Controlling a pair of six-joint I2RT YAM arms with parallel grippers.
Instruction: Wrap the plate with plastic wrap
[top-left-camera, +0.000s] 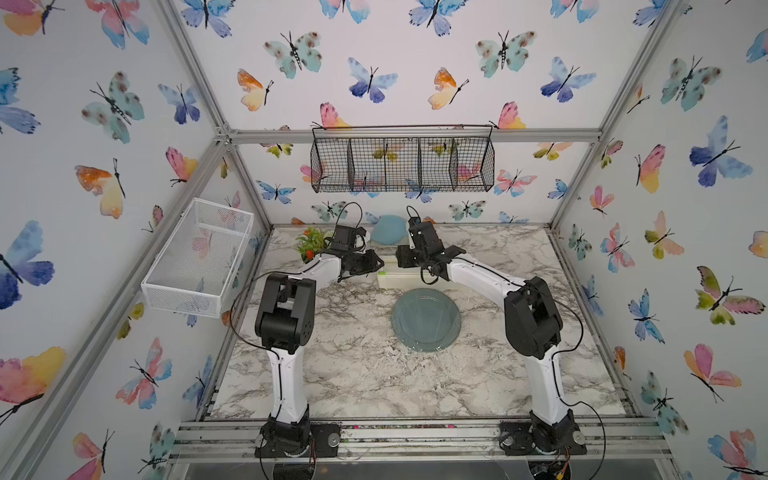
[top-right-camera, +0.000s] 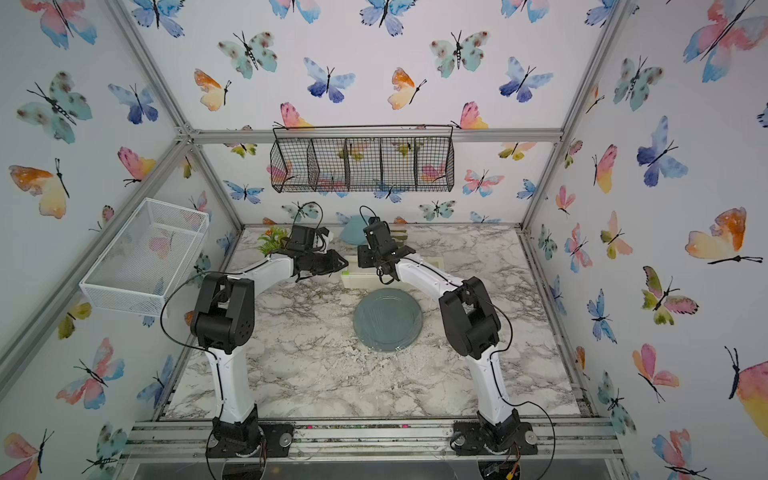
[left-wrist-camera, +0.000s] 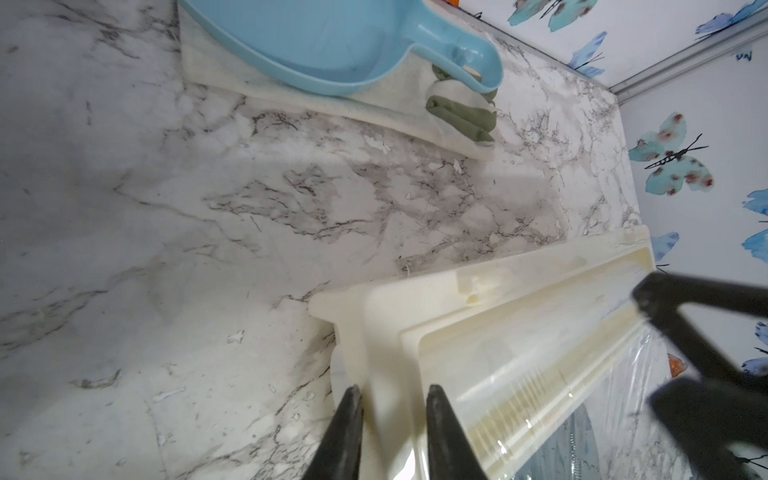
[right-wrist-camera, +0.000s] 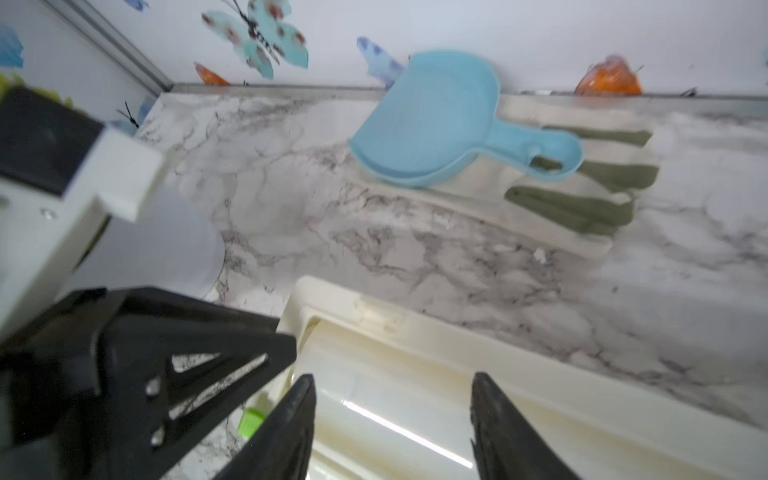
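Observation:
A cream plastic wrap box (left-wrist-camera: 480, 296) lies behind the teal plate (top-left-camera: 425, 320) on the marble table. My left gripper has its fingertips on either side of the box's left end wall; whether they grip it cannot be told. My right gripper stands open above the box's interior, where pale, glossy material shows. In the right wrist view a green piece (right-wrist-camera: 250, 424) sits at the box's left end, partly hidden by the right gripper's own left finger.
A blue dustpan (right-wrist-camera: 432, 120) rests on a folded cloth (right-wrist-camera: 576, 208) at the back. A plant (top-left-camera: 310, 244) stands back left, a white mesh basket (top-left-camera: 182, 296) hangs on the left, a wire rack (top-left-camera: 402, 164) on the back wall. The front table is clear.

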